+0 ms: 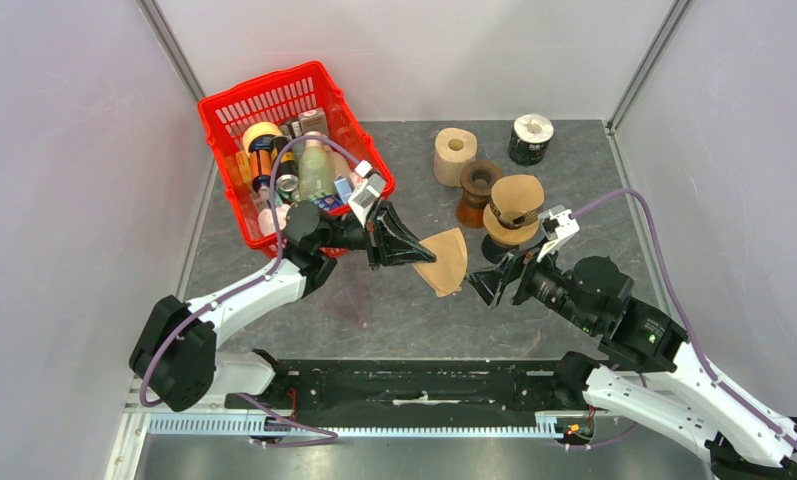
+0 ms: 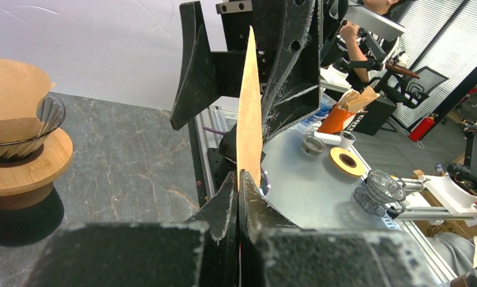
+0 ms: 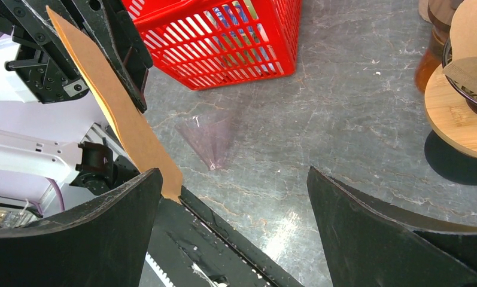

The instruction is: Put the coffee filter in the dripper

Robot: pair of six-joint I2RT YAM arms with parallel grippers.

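A folded tan paper coffee filter [image 1: 451, 268] sticks out from my left gripper [image 1: 432, 257], which is shut on its edge above the worktop. In the left wrist view the filter [image 2: 249, 113] stands upright and edge-on at the fingertips. My right gripper [image 1: 501, 297] is open just to its right, nothing between its fingers. The right wrist view has the filter [image 3: 125, 119] at the left, its lower end partly behind a finger [image 3: 146, 191]. The glass dripper [image 2: 51, 113] rests on a round wooden stand [image 2: 50, 164], with another brown paper filter [image 2: 11, 89] inside it.
At the back left, a red basket [image 1: 319, 78] holds bottles and cans. A paper roll [image 1: 452, 160], a wooden piece [image 1: 477, 190] and a black-and-white canister [image 1: 530, 140] stand behind the dripper. A clear plastic piece [image 3: 209, 140] lies on the open worktop.
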